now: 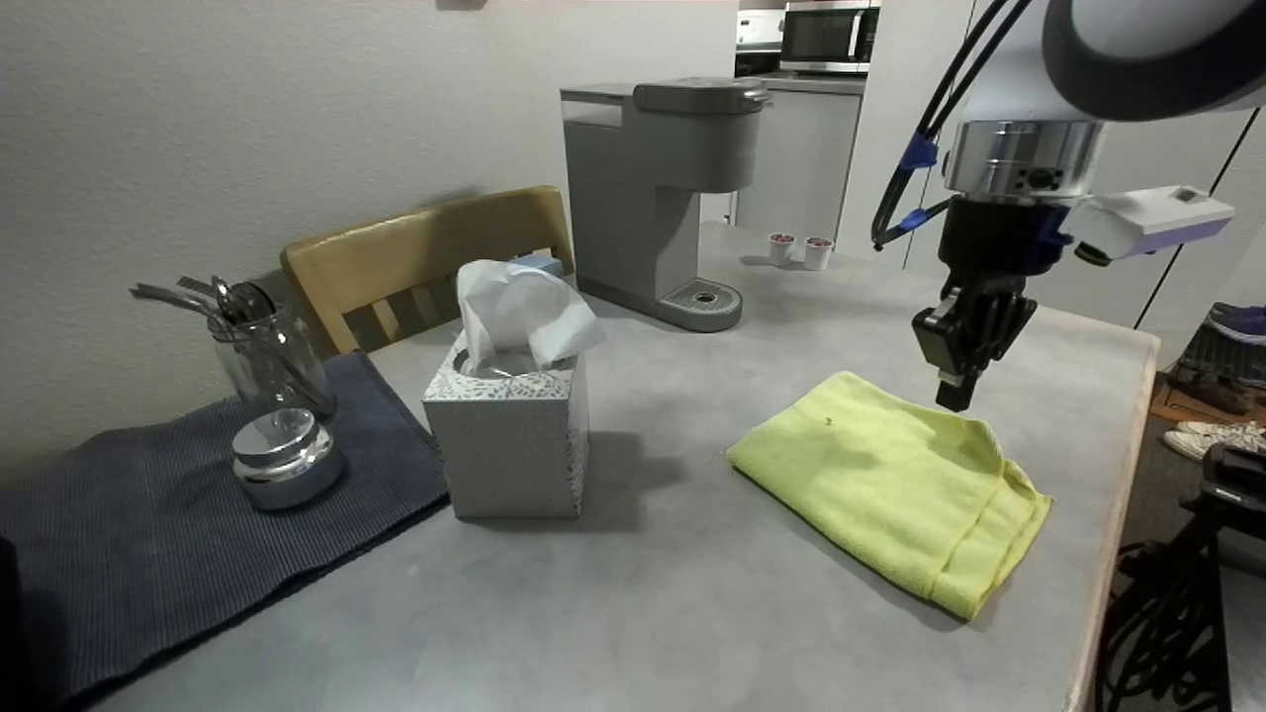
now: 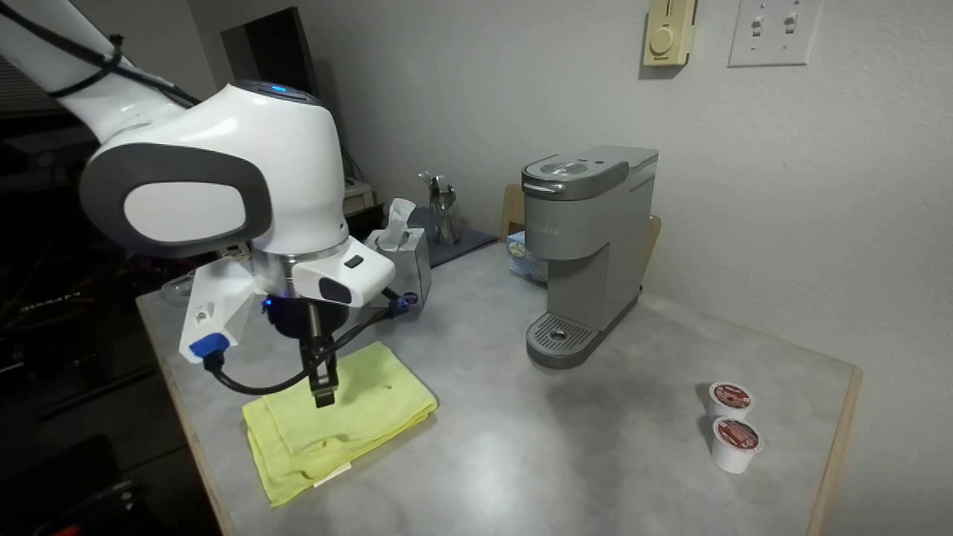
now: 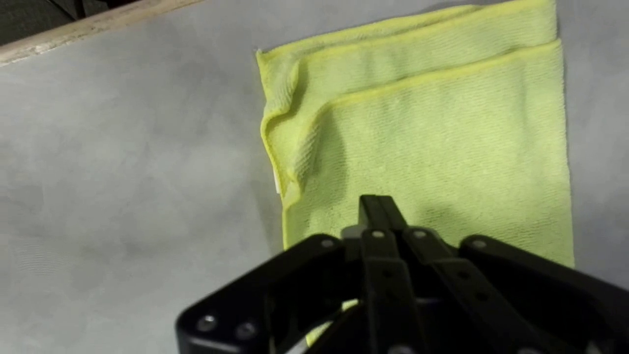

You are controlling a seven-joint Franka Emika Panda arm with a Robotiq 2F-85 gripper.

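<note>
A folded yellow-green cloth point(image 1: 878, 487) lies on the table near its right edge in exterior view 1. Its layered edges and a rumpled fold show in the wrist view, where the cloth point(image 3: 448, 141) fills the middle and right. My gripper point(image 1: 955, 398) hangs above the cloth, apart from it. In the wrist view the gripper's point(image 3: 378, 206) fingertips meet, with nothing visible between them. Exterior view 2 also has the gripper point(image 2: 323, 397) over the cloth point(image 2: 375, 393), and a white tag sticks out from under one side.
A grey coffee maker point(image 1: 659, 190) stands toward the back, with two pods point(image 2: 734, 442) beyond it. The tissue box point(image 1: 510, 451) and a dark blue mat point(image 1: 178, 558) with a jar of utensils point(image 1: 279, 362) are on the left. Between tissue box and cloth, the table is bare.
</note>
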